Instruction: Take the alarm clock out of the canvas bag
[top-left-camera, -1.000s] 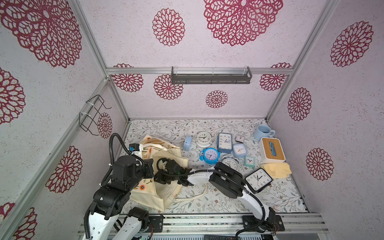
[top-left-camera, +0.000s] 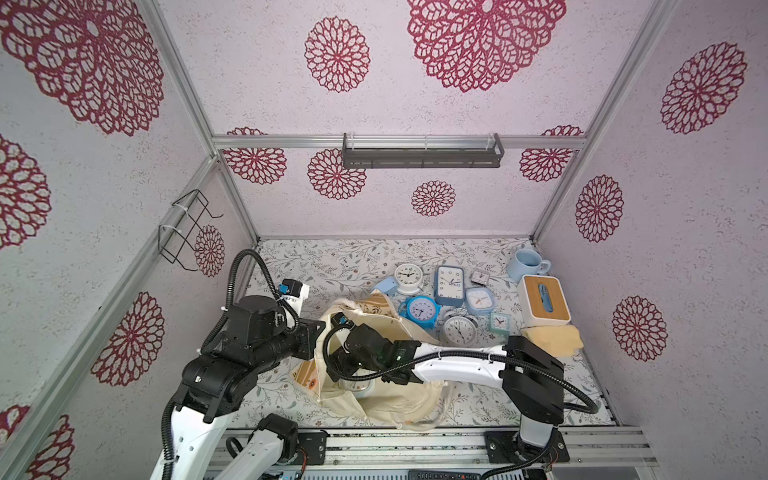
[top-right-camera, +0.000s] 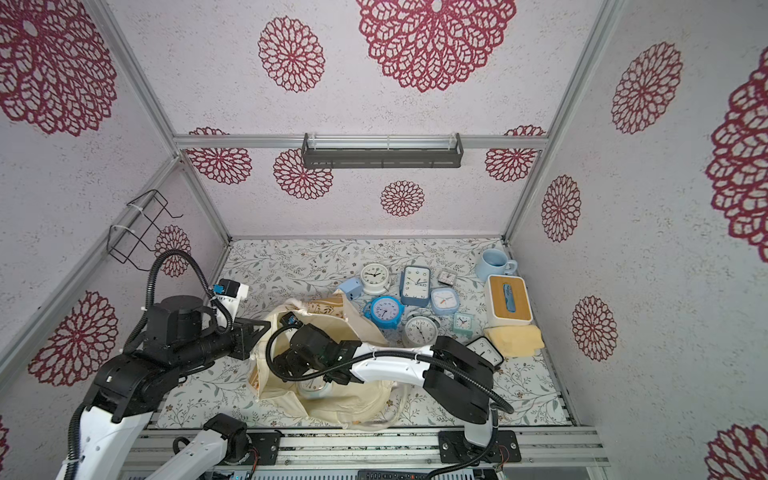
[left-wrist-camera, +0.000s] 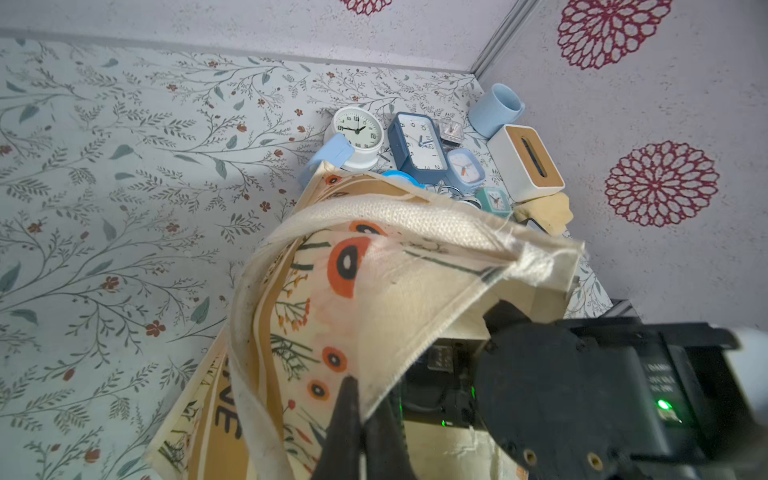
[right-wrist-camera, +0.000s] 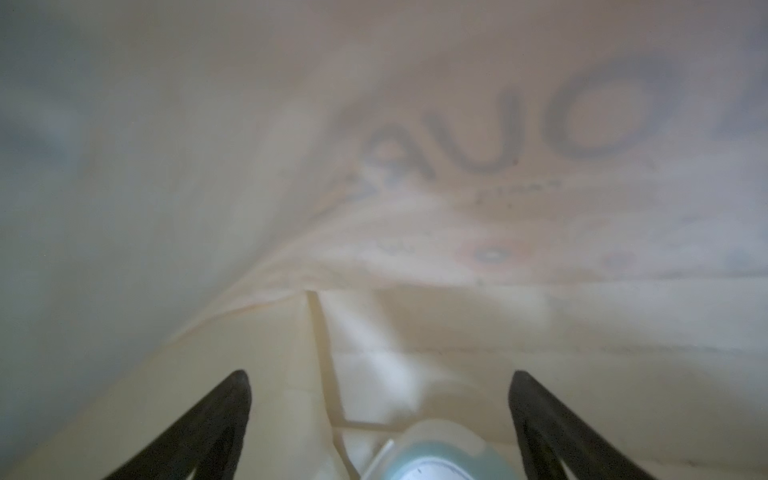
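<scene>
The cream canvas bag (top-left-camera: 400, 396) stands opened at the front centre-left, its printed side (left-wrist-camera: 320, 336) facing my left wrist camera. My left gripper is shut at the rim, its fingertips close together on the bag's edge or strap. My right gripper reaches inside the bag, open, its fingertips apart. Low between them in the right wrist view lies a pale mint alarm clock (right-wrist-camera: 448, 448), partly out of view, on the bag's lining.
Several clocks, among them a blue round one (top-right-camera: 385, 312), stand right of and behind the bag. A mug (top-right-camera: 494, 264), tissue box (top-right-camera: 508, 302) and yellow cloth (top-right-camera: 516, 342) line the right side. The back-left table (top-left-camera: 284, 260) is clear.
The left gripper has risen and moved right, and the bag is pulled up and rightward, more open. The right arm has lifted its elbow and shifted, its gripper still in the bag.
</scene>
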